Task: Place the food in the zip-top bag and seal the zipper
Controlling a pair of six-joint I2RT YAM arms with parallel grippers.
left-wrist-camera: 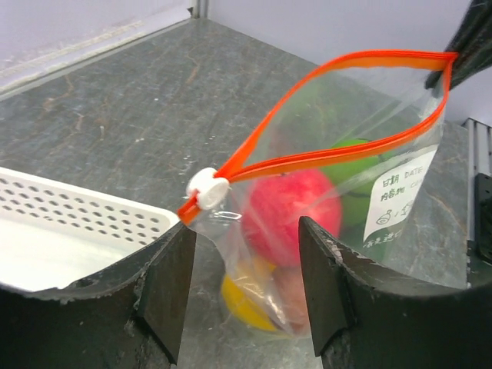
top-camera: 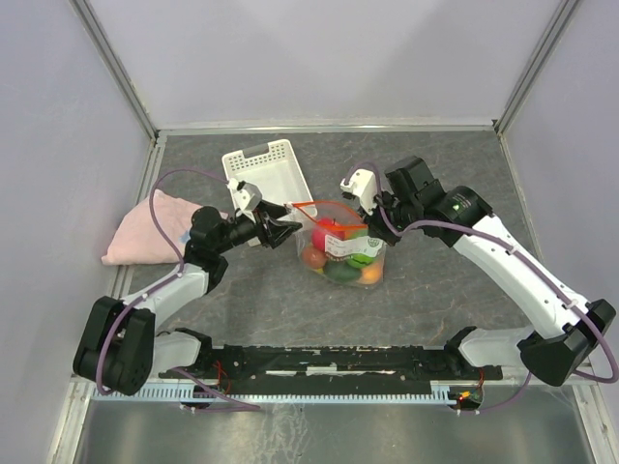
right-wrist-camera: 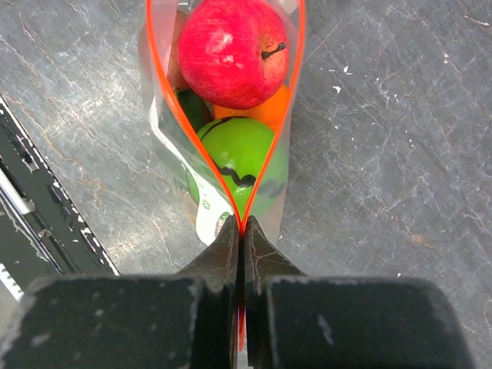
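The clear zip bag [top-camera: 340, 253] with its orange zipper rim stands mid-table, its mouth gaping in the middle. Inside are a red apple [right-wrist-camera: 233, 52], a green pepper-like piece [right-wrist-camera: 240, 157] and several other foods. My right gripper is shut on the rim's right end, pinching both orange edges together. At the bag's left end, the white slider [left-wrist-camera: 207, 188] lies just ahead of my left gripper. Its fingers are parted, and the fingers [left-wrist-camera: 175, 269] stand apart around the bag's corner below the slider without gripping it.
A white perforated basket [top-camera: 275, 179] stands behind the left arm. Pink cloth [top-camera: 155, 230] lies at the left side. Bare grey tabletop [top-camera: 435, 300] extends to the right of the bag and in front of it.
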